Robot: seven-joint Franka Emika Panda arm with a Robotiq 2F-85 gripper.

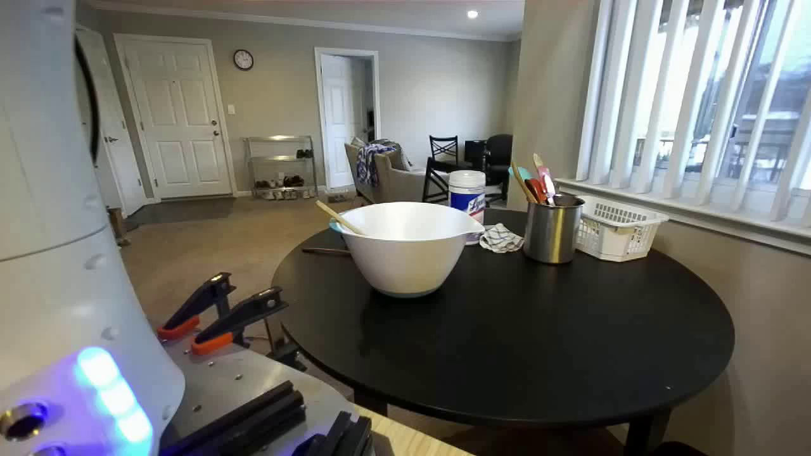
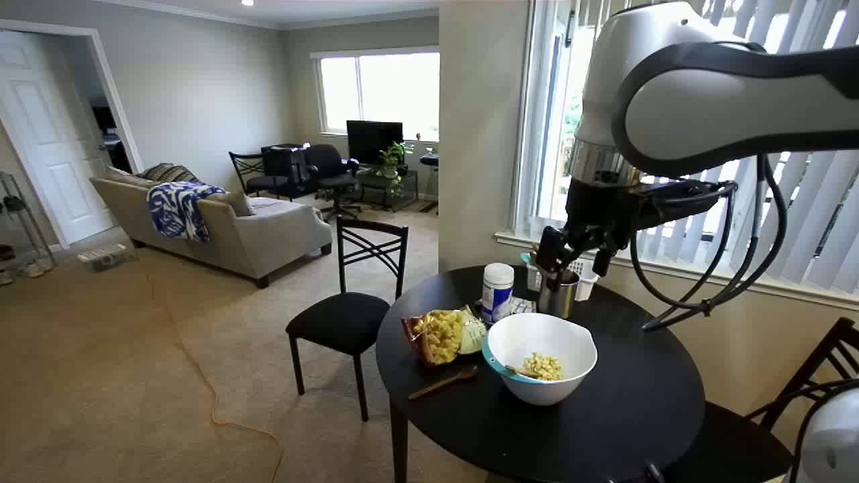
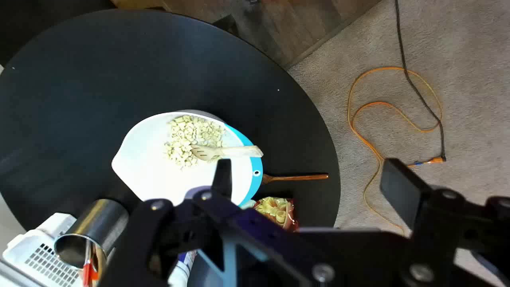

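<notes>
My gripper stands open above the round black table, its two fingers wide apart with nothing between them. In exterior view 2 the gripper (image 2: 573, 261) hangs high over the table's back right part. A white mixing bowl (image 2: 527, 342) with a light blue rim sits below it. Pale small pasta pieces (image 3: 189, 136) lie in the bowl, and a light wooden slotted spoon (image 3: 224, 152) rests among them with its handle over the rim. Beside the bowl lies a darker wooden spoon (image 2: 443, 383). An opened bag of pasta (image 2: 443, 337) is on the table behind that spoon.
A white and blue canister (image 2: 496, 291), a checked cloth (image 1: 502, 239), a steel utensil holder (image 1: 552, 232) and a white basket (image 1: 619, 228) stand toward the back. The black table (image 1: 532, 342) is bare at its front and right. A chair (image 2: 350, 314) stands left.
</notes>
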